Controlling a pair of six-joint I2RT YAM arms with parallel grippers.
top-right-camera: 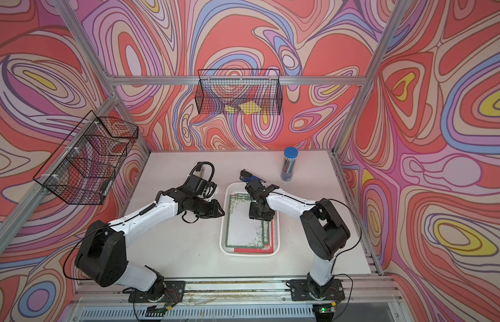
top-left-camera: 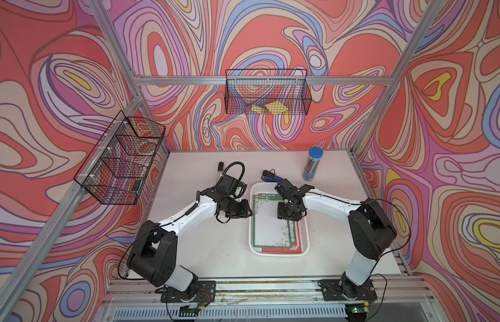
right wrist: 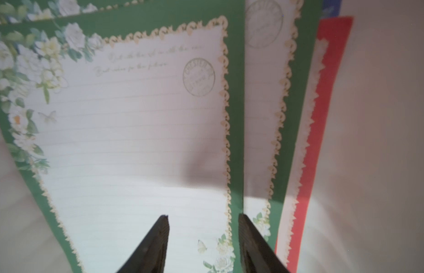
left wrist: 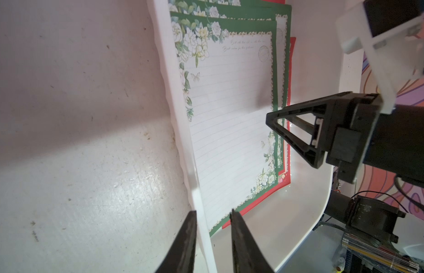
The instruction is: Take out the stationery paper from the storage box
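A white storage box [top-left-camera: 307, 242] stands mid-table. Inside lie overlapping stationery sheets: a lined top sheet [left wrist: 230, 91] with green floral border, a second green-bordered sheet [right wrist: 284, 136] showing along its right side, and a red-edged sheet [right wrist: 307, 191] underneath. My left gripper is shut on the box's left wall [left wrist: 187, 145], which runs between its fingers. My right gripper hangs inside the box, over the right part of the top sheet. Its fingers stand apart, with nothing seen gripped; whether their tips touch the paper is unclear.
Behind the box lie a dark-blue object [top-left-camera: 271, 176] and a blue-lidded jar [top-left-camera: 312, 163] of long items. A black-handled thing [top-left-camera: 221, 166] sits beyond my left arm. Table front left is clear. Wire baskets [top-left-camera: 267, 96] hang on the frame.
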